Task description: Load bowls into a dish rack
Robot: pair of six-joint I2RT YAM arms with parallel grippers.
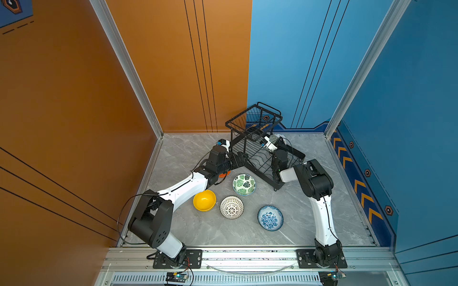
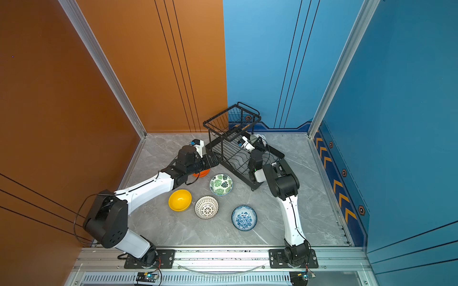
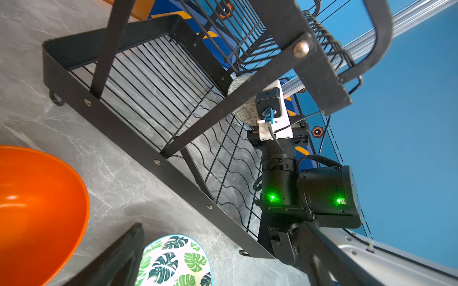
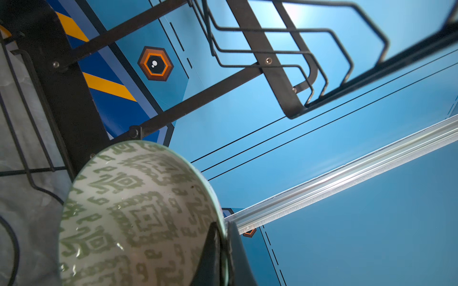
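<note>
My right gripper is inside the black dish rack (image 3: 124, 143), shut on the rim of an upright-tilted patterned pale bowl (image 4: 133, 205) at its back right. My left gripper is open, empty, above the rack's front left, over an orange bowl (image 3: 33, 205). In the top views, a leaf-patterned bowl (image 1: 244, 184), a yellow bowl (image 1: 204, 200), a lattice-patterned bowl (image 1: 231, 207) and a blue-patterned bowl (image 1: 270, 217) lie on the table in front of the rack.
The rack's upper tier (image 2: 231, 116) hangs over the back of its lower level. Orange and blue walls enclose the table (image 1: 343, 214). Bare table shows at both sides and at the front right.
</note>
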